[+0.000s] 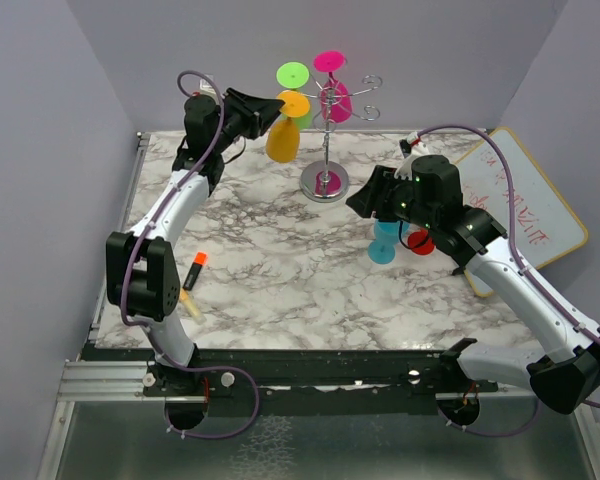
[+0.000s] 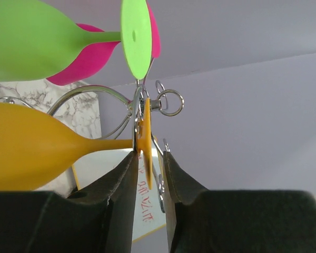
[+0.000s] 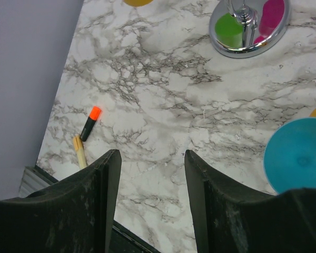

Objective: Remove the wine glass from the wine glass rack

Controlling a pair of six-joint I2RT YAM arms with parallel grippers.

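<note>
A yellow wine glass (image 1: 283, 140) hangs from the metal rack (image 1: 328, 150), beside green (image 2: 42, 42) and pink glasses. My left gripper is open at the yellow glass's base, fingertips close to its disc and the wire hook; whether they touch is unclear. My right gripper is open above the table, right of the rack in the top view, with nothing between its fingers.
Below the right arm stand blue (image 1: 381, 250) and red (image 1: 423, 243) glasses. A whiteboard (image 1: 550, 210) lies at the right. Markers (image 1: 195, 270) lie at the left. The middle of the marble table is clear.
</note>
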